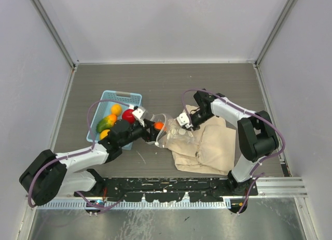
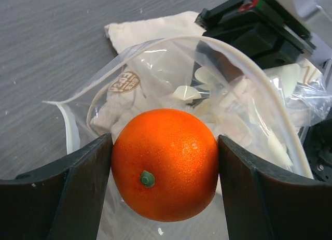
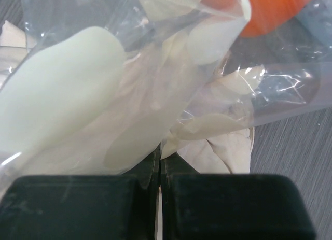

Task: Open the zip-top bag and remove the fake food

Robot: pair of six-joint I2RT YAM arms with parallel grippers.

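An orange toy fruit (image 2: pixel 165 165) with a small green stem sits at the mouth of the clear zip top bag (image 2: pixel 155 69). My left gripper is shut on the fruit, one finger on each side of it. In the top view the orange fruit (image 1: pixel 158 125) shows just right of the left fingers, with the bag (image 1: pixel 177 136) stretching rightward from it. My right gripper is shut on the bag's plastic film (image 3: pixel 176 139). The bag's rim stands open in the left wrist view.
Behind the left arm stands a blue basket (image 1: pixel 107 93) holding several toy foods, among them a red one (image 1: pixel 128 115). Beige cloth bags (image 1: pixel 217 146) lie flat under the right arm. Bare table (image 1: pixel 161 84) stretches along the back.
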